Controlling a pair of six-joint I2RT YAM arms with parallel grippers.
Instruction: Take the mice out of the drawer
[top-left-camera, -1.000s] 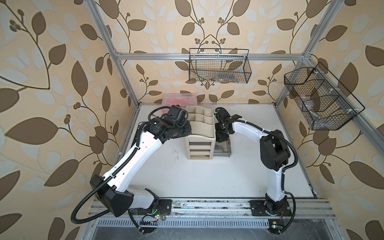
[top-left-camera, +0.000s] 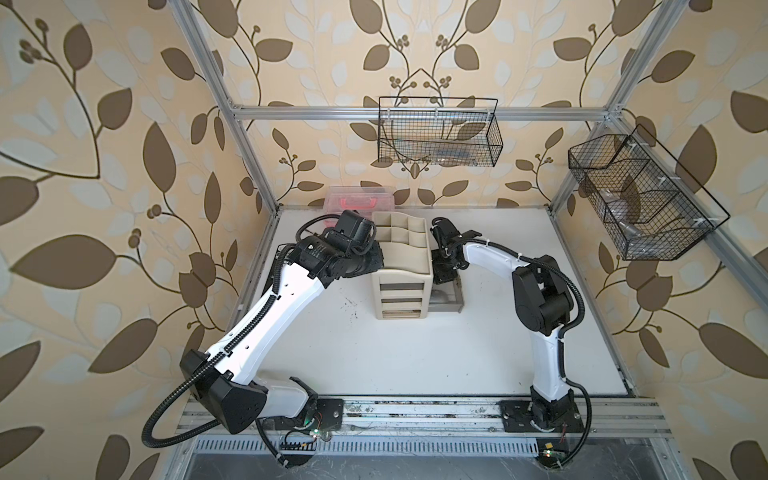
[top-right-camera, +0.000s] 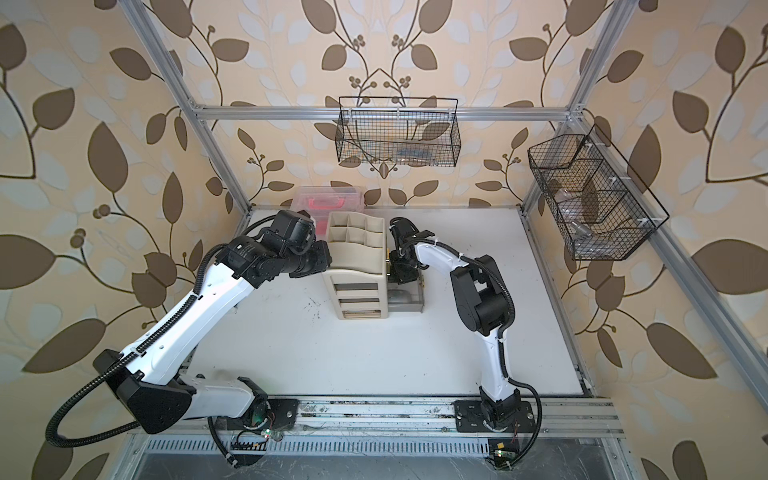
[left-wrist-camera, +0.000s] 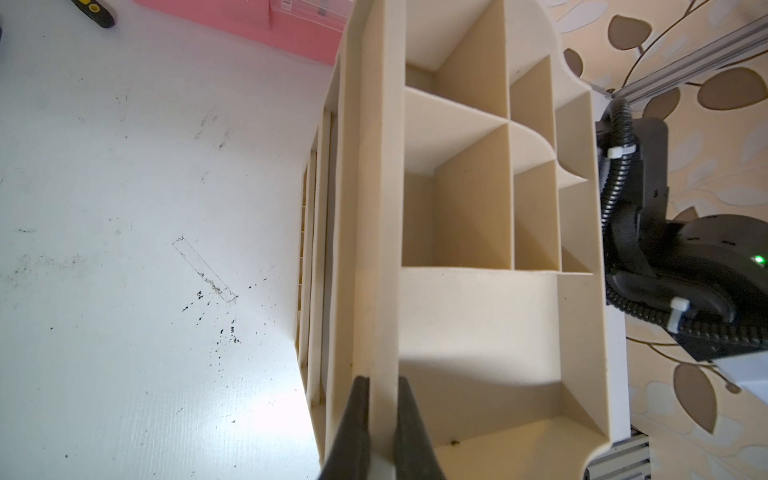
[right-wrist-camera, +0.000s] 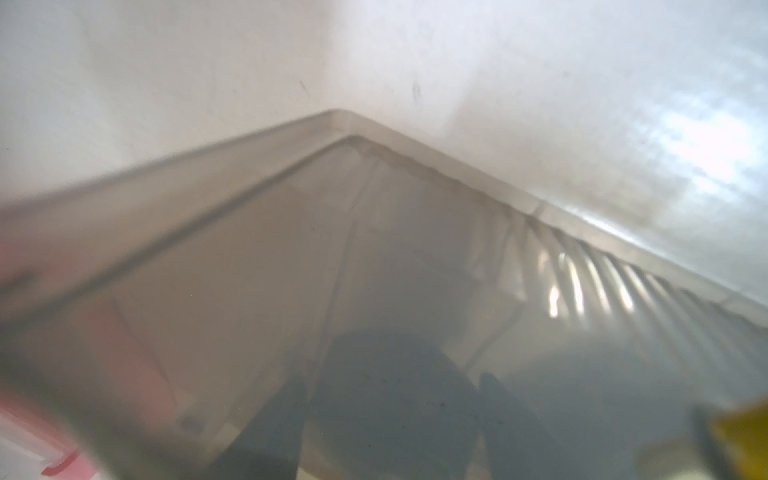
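A beige drawer cabinet (top-left-camera: 404, 256) stands mid-table, with a grey translucent drawer (top-left-camera: 460, 304) pulled out on its right side. Inside that drawer, in the right wrist view, lies a dark rounded shape, apparently a mouse (right-wrist-camera: 392, 392). My right gripper is reaching down there, its fingers apart on either side of the shape. A second dark shape (right-wrist-camera: 584, 384) shows blurred to its right; I cannot tell what it is. In the left wrist view my left gripper is shut, with the cabinet's side rim (left-wrist-camera: 382, 240) showing between its fingers.
A pink translucent box (top-left-camera: 358, 198) stands behind the cabinet on the left. Wire baskets (top-left-camera: 438, 132) hang on the back and right frame. The table is clear in front of the cabinet and to its right.
My right arm has shifted slightly, its elbow moving left, while the gripper stays over the drawer. The cabinet and drawer have nudged very slightly right. My left arm has kept still.
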